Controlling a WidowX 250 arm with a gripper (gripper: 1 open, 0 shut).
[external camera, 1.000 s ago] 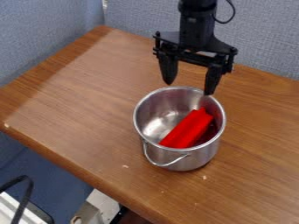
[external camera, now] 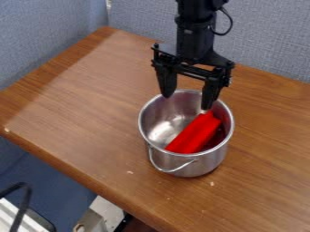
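My black gripper (external camera: 188, 89) is open, its two fingers hanging over the back rim of a steel pot (external camera: 177, 163) with a wire handle. A red oblong object (external camera: 190, 135) lies inside the pot, toward its right side, below the gap between the fingers.
The wooden table (external camera: 79, 91) is clear to the left and right of the pot. Grey padded walls stand behind. A dark cable and some metal parts show at the lower left, off the table.
My gripper has come lower and toward the viewer, shifting slightly left over the pot. The pot and red object look unmoved.
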